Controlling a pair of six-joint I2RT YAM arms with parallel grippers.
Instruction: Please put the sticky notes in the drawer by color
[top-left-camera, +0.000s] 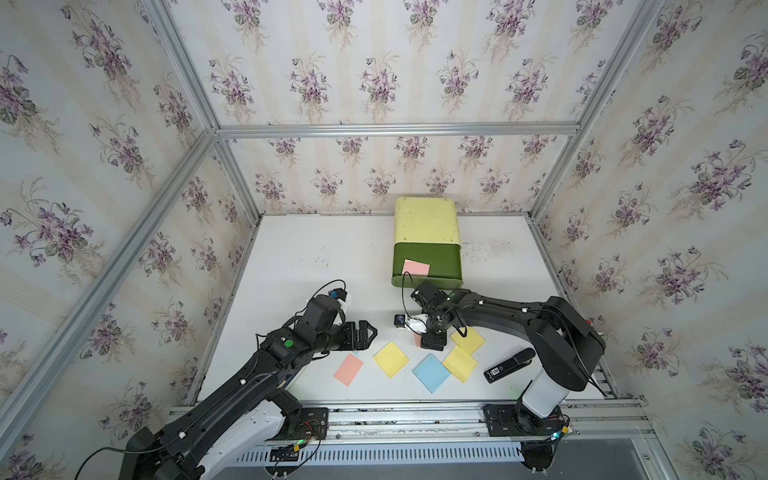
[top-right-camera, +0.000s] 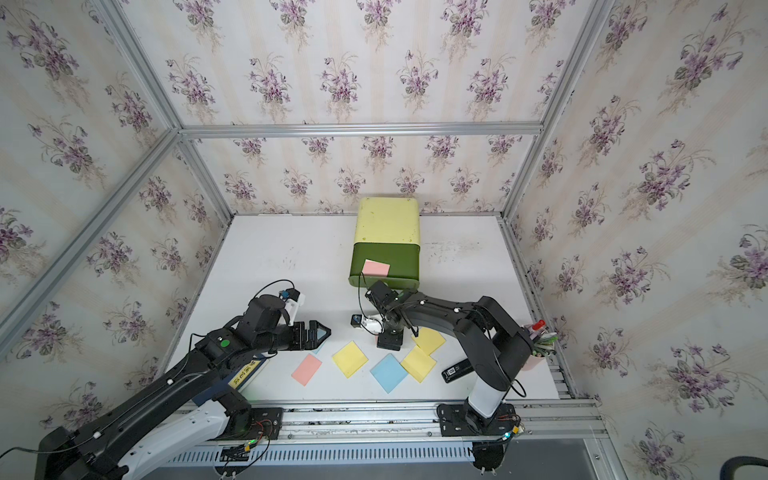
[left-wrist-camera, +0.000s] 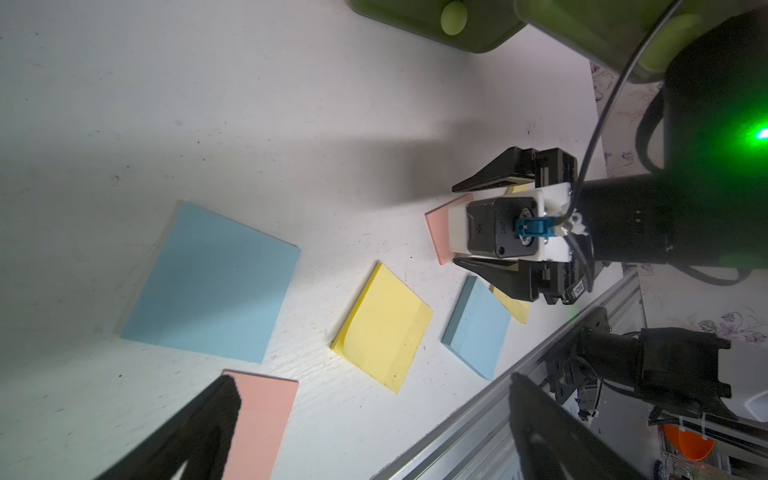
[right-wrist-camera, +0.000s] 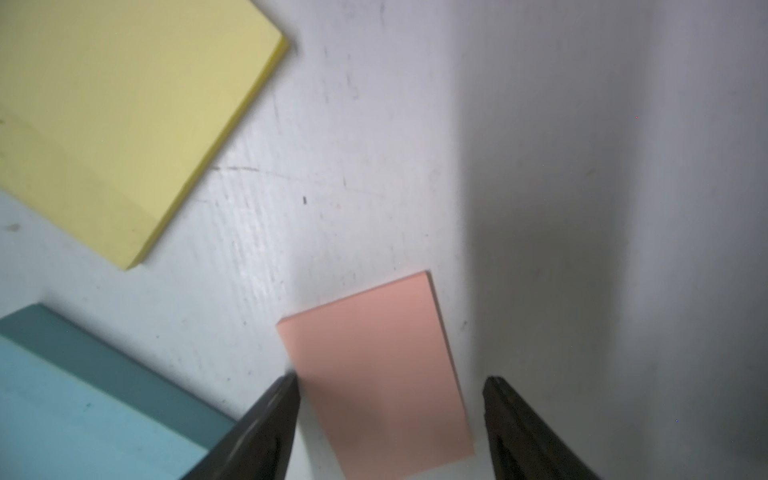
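Observation:
A pink sticky note (right-wrist-camera: 376, 368) (left-wrist-camera: 440, 228) lies on the table between the fingers of my right gripper, which is low over it and part open. Yellow notes (top-left-camera: 391, 359) and a blue note (top-left-camera: 431, 373) lie along the front; another pink note (top-left-camera: 348, 369) and a blue one (left-wrist-camera: 209, 280) lie on the left. My left gripper (top-left-camera: 361, 334) hangs open above these, empty. The green drawer box (top-left-camera: 428, 280) at the back centre has a pink note (top-left-camera: 416, 267) in its open part.
A black marker-like bar (top-left-camera: 509, 365) lies at front right. A holder with coloured items (top-right-camera: 544, 340) is at the right edge, and a partly hidden object (top-right-camera: 244, 376) at front left. The back left and right of the table are clear.

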